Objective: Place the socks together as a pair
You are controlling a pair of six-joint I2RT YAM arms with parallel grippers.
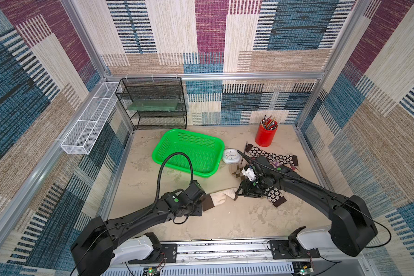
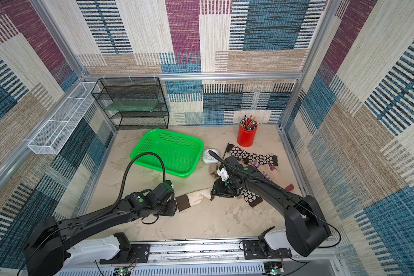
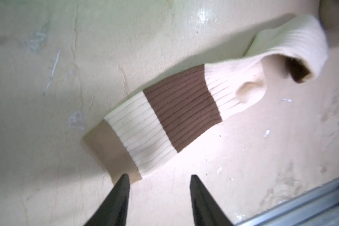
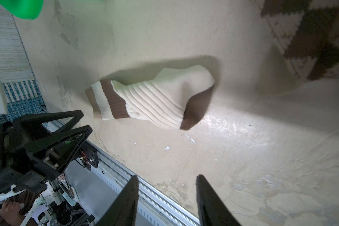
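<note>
A cream sock with brown and tan bands (image 3: pixel 182 105) lies on the table, its foot end (image 4: pixel 192 79) folded over with brown showing. My left gripper is over the banded cuff, open with nothing between its fingers. My right gripper hangs above the table beside the cream sock, open and empty. A checkered sock (image 4: pixel 308 37) lies right of it in the right wrist view. Flower-patterned socks (image 1: pixel 269 151) and other socks lie in a group at the table's right, partly hidden by the right arm.
A green basket (image 1: pixel 188 173) stands at the back left. A white clock (image 1: pixel 231 155) and a red pen cup (image 1: pixel 264 135) stand behind the socks. The table's front left is bare.
</note>
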